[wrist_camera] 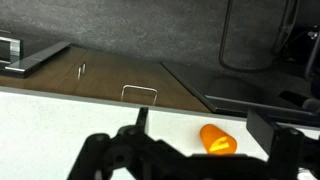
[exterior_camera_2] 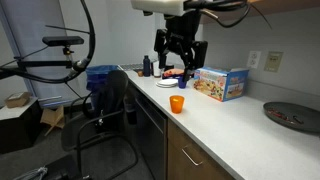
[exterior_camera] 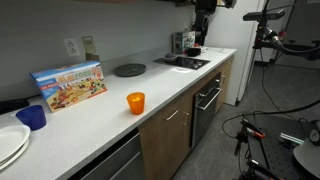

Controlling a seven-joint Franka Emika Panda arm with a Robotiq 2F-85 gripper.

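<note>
My gripper (exterior_camera_2: 176, 68) hangs above the white counter in the second exterior view, its fingers pointing down. In the wrist view the two dark fingers (wrist_camera: 125, 152) stand wide apart, with only the counter and an orange cup visible below and between them. That orange cup (exterior_camera: 136, 103) stands on the counter near its front edge; the second exterior view shows the same cup (exterior_camera_2: 177, 104) below the gripper and clear of it. Nothing is held.
A colourful box (exterior_camera: 70, 86) stands by the wall, with a blue cup (exterior_camera: 32, 117) and white plates (exterior_camera: 12, 142) to its left. A dark round pan (exterior_camera: 130, 70) lies farther along. The stove (exterior_camera: 182, 62) is beyond. Bare counter surrounds the orange cup.
</note>
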